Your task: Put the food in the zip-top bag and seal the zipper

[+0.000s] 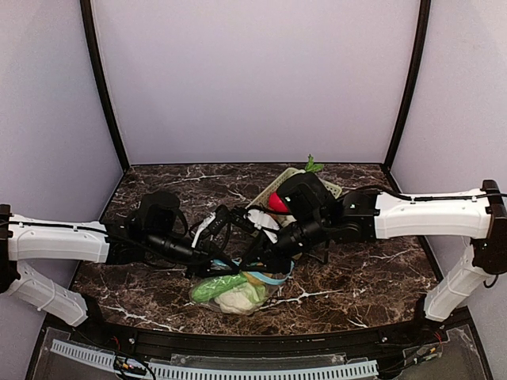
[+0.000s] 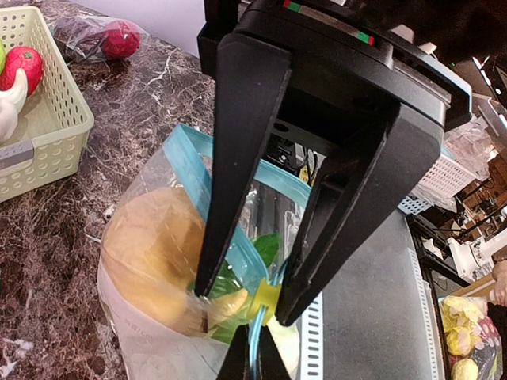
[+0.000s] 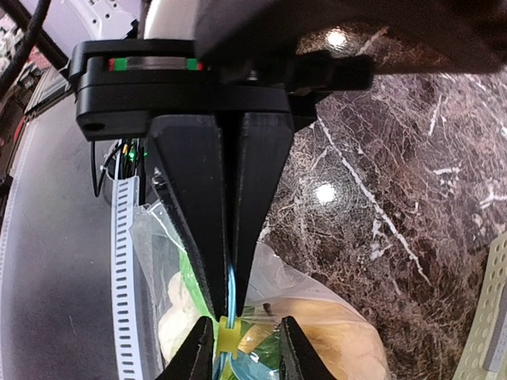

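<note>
A clear zip-top bag point(image 2: 158, 332) with a blue zip edge point(image 2: 188, 165) holds a tan rounded food point(image 2: 150, 245), green food point(image 1: 215, 287) and a pale lump point(image 1: 236, 299). My left gripper is shut on the blue zip edge, whose strip runs between its fingertips. A yellow slider point(image 3: 229, 336) sits on the zip strip just beyond the left fingertips. My right gripper is open, its fingers standing on either side of the slider; it does not grip it. Beyond the slider, the bag's mouth gapes in the left wrist view.
Behind the right arm, a pale basket point(image 2: 67, 136) holds a red food point(image 2: 22, 71) and a white one point(image 2: 11, 109). A wrapped red item point(image 2: 120, 39) lies on the marbled table point(image 1: 356, 297). Both grippers crowd close together over the bag.
</note>
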